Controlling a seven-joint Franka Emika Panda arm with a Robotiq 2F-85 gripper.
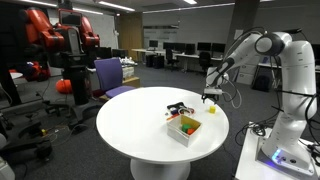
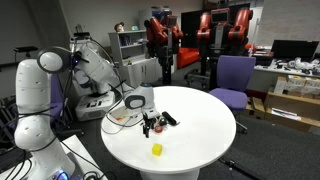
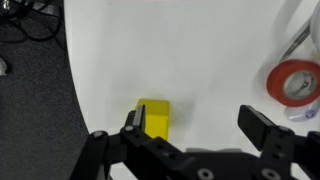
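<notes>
A small yellow block [image 3: 154,118] lies near the edge of the white round table, with the lower end of it partly hidden by the gripper in the wrist view. In exterior view 1 the yellow block [image 1: 212,109] is on the table's right side, and in exterior view 2 the yellow block [image 2: 157,150] sits near the front edge. My gripper is open above the table, its fingers wide apart and nothing held. From the side, the gripper [image 1: 211,98] hangs above the block, apart from it.
An open box [image 1: 184,130] with colourful things inside stands on the table [image 1: 140,120]. A red-and-white tape roll [image 3: 294,82] lies right of the gripper. Dark items [image 1: 178,107] cluster mid-table. Bare tabletop stretches to the left.
</notes>
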